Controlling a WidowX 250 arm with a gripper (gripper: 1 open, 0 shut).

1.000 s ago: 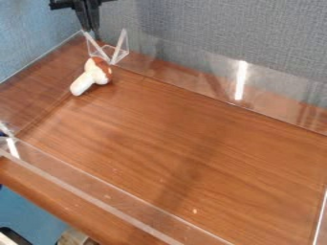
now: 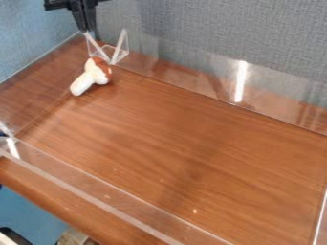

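My gripper [image 2: 87, 29] hangs at the top left, in the far left corner of the enclosure, its dark body partly cut off by the frame's top edge; its tips are too small and unclear to read. Just below it is a clear plastic piece [image 2: 120, 50]. A white object with an orange-red top [image 2: 86, 80], like a toy, lies on the wooden floor [image 2: 192, 163] beneath.
Clear low walls [image 2: 242, 81] ring the wooden floor, with grey and blue padded surfaces behind. The middle and right of the floor are free. A dark object is partly visible at the lower left, outside the wall.
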